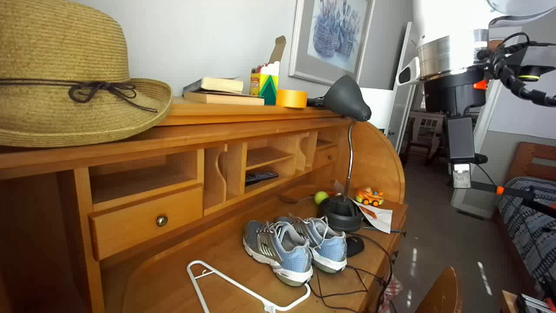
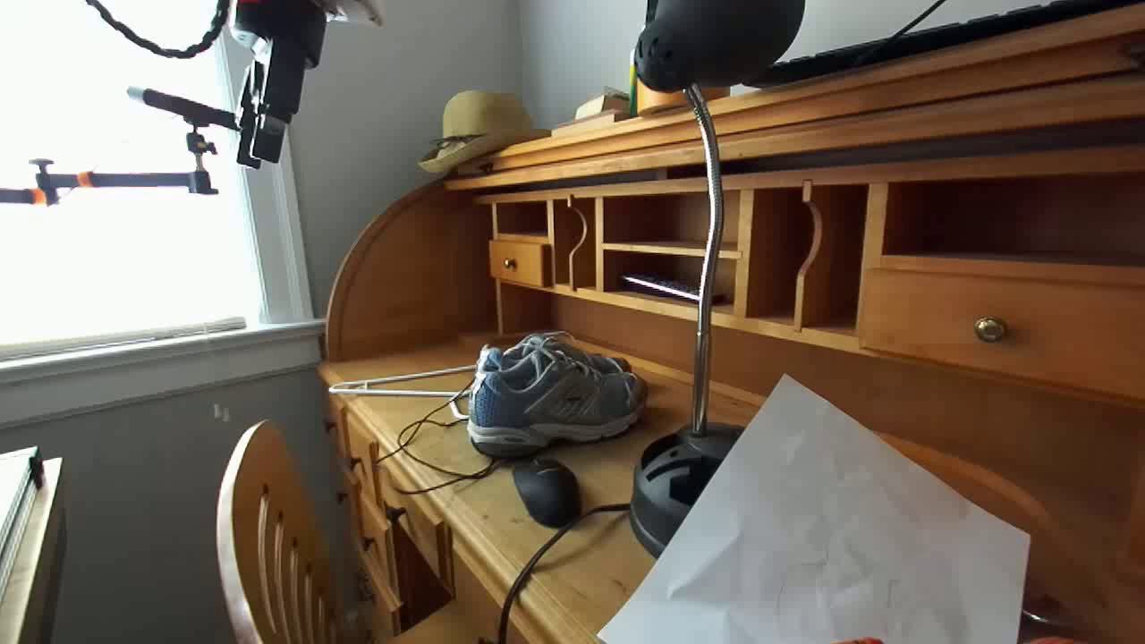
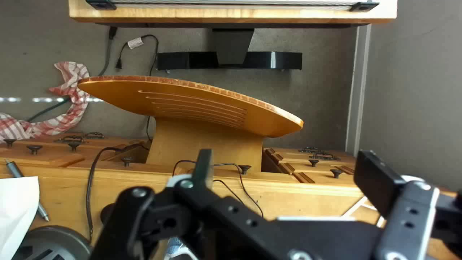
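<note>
High above the floor in front of the desk, my gripper is open, its two fingers spread wide with nothing between them. In exterior view 2 the gripper [image 2: 258, 145] hangs before the window, well clear of the desktop. A pair of blue-grey sneakers [image 1: 292, 242] rests on the desk. Beside them lies a white hanger [image 1: 234, 284]. A black computer mouse [image 2: 547, 492] sits near the shoes, close to the black desk lamp [image 2: 703, 268]. In the wrist view the gripper's body hides most of the shoes and hanger.
A wooden chair [image 2: 268, 526] stands at the desk's front. White paper [image 2: 848, 526], an orange toy car [image 1: 369, 196] and a green ball [image 1: 321, 197] lie around the lamp. A straw hat [image 1: 67, 73], books [image 1: 224, 98] and a crayon box [image 1: 264, 83] top the desk. Cables [image 1: 359, 281] trail over its front edge.
</note>
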